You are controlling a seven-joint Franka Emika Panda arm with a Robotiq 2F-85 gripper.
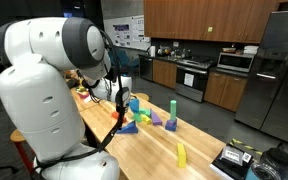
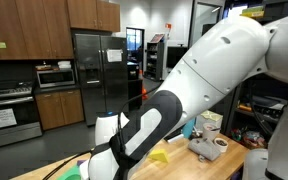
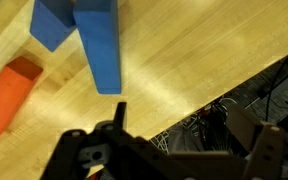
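Note:
In the wrist view a long blue block (image 3: 102, 50) lies ahead and to the left of my gripper, which stands open with the table's edge and dark cables beyond it showing between its fingers. Beside that block is a second, angular blue block (image 3: 50, 22). An orange block (image 3: 11, 97) lies at the left edge, apart from both, and a sliver of green shows above it. Exterior view 1 has my arm reaching over the left side of the table, where a blue block (image 1: 129, 128) lies among other blocks; the fingertips are hard to make out there.
A green cylinder (image 1: 173, 109) and a purple block (image 1: 171, 125) stand near the middle of the table (image 1: 149, 155). Farther right is a yellow block (image 1: 181, 155). Dark equipment (image 1: 232, 160) fills the right end. A kitchen is behind the table.

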